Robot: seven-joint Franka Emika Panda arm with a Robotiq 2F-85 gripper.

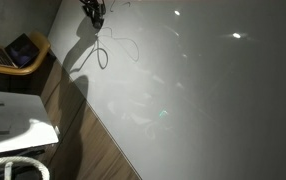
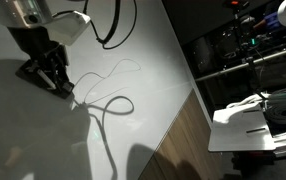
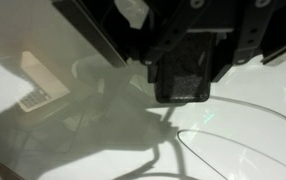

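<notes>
A dark, block-shaped thing (image 3: 183, 82) with rounded corners sits between the fingers of my gripper in the wrist view, and the fingers are shut on it. Beneath it a thin grey cable (image 3: 241, 146) curls over the pale surface; whether it is joined to the block I cannot tell. In exterior view 2 my gripper (image 2: 57, 84) points down over that surface, with the cable (image 2: 107, 140) looping close by. Exterior view 1 has my gripper (image 1: 97, 22) at the top edge, small and dark, the block not distinct there.
The broad pale surface (image 1: 203, 110) is largely bare, with glare spots. Beyond its edge lie a wooden floor (image 1: 88, 140), a chair with a laptop (image 1: 23, 48) and a white table (image 1: 23, 115). More cables and equipment rest on a white stand (image 2: 241, 130).
</notes>
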